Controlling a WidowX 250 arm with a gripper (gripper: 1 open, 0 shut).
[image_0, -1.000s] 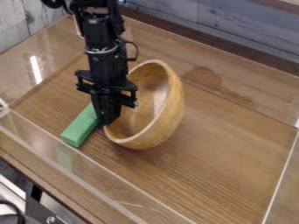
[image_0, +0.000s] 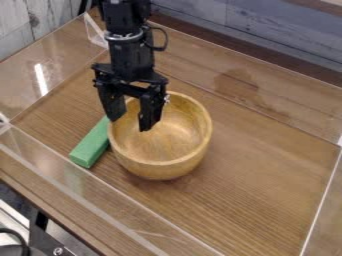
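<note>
A tan wooden bowl (image_0: 167, 150) rests upright on the wooden table, left of centre, its inside visible from above. A green block (image_0: 88, 146) lies along the bowl's left side. My black gripper (image_0: 131, 104) is over the back-left part of the bowl, its open fingers at or just above the rim; whether they touch it is hard to tell. Part of the bowl's back-left rim is hidden behind the gripper.
The wooden table (image_0: 267, 190) is bare to the right and in front of the bowl. A low wall runs along the back, and dark space shows beyond the table's lower left edge.
The bowl has come down from a tilted position, right side raised, to resting upright. My gripper has moved up in the view, toward the back.
</note>
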